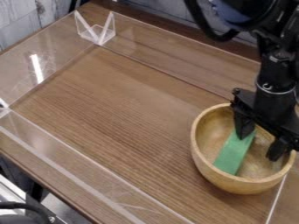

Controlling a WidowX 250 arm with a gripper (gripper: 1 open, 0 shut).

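Observation:
A yellowish bowl point(208, 131) sits at the right of the wooden table, with a green elongated object point(232, 153) inside it. My black gripper point(258, 135) reaches down from the upper right into the bowl. Its fingers are apart, one beside the green object's upper end and the other toward the bowl's right rim. The gripper covers the back right of the bowl.
A clear plastic holder point(96, 26) stands at the back left. The middle and left of the wooden table point(117, 105) are clear. Dark items and cables lie at the lower left edge.

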